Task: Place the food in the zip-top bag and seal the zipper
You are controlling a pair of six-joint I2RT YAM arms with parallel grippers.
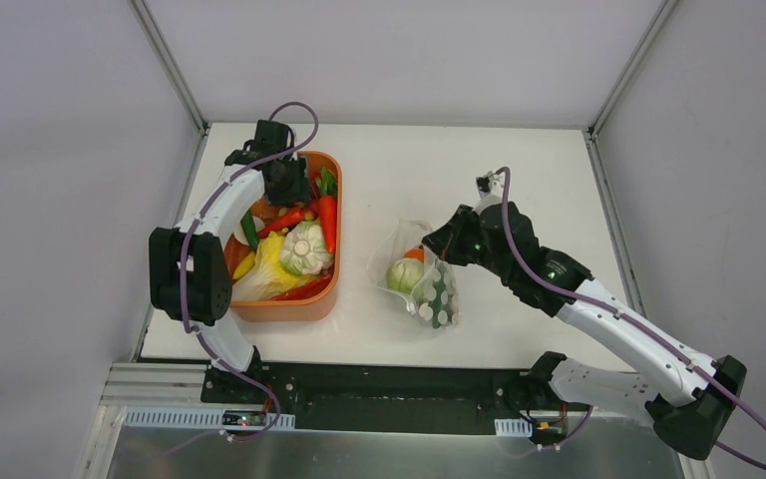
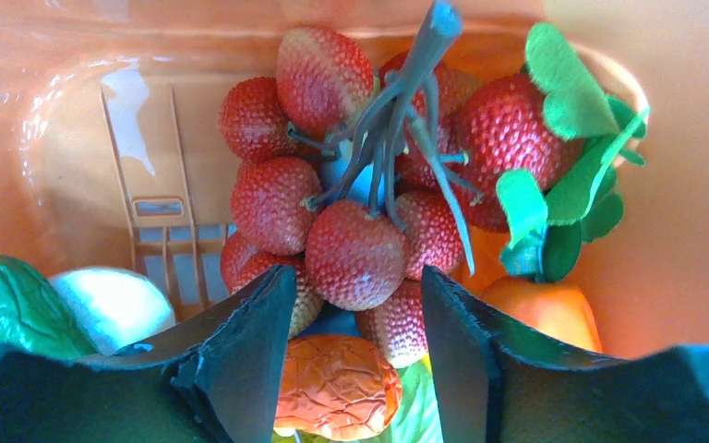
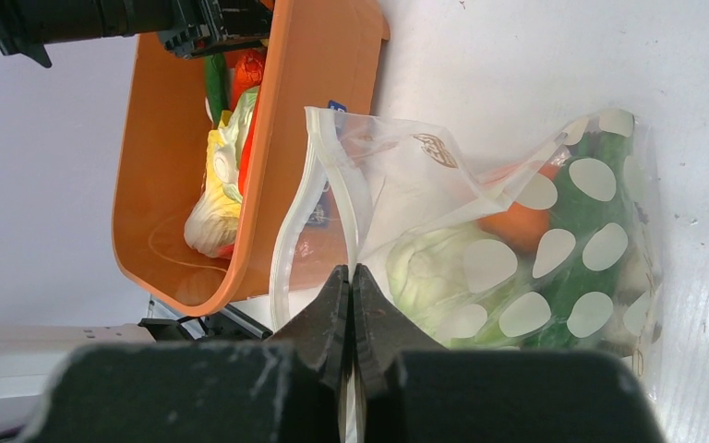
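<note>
My left gripper is part open at the back of the orange bin (image 1: 285,310), its fingers either side of a lychee-like red fruit (image 2: 354,254) in a stemmed bunch, with no hold visible. More lychee-like fruits of the same bunch and an orange wrinkled item (image 2: 332,383) lie around it. The clear zip-top bag (image 3: 434,157) rests on the table, holding a pale cabbage (image 1: 404,274), an orange item and green things behind white dots. My right gripper is shut at the bag's open zipper edge; the edge runs to its fingertips.
The bin also holds red peppers (image 1: 327,220), a cauliflower-like vegetable (image 1: 304,246) and a yellow item in wrapping. White table (image 1: 519,165) is clear behind and right of the bag. Walls flank the table on both sides.
</note>
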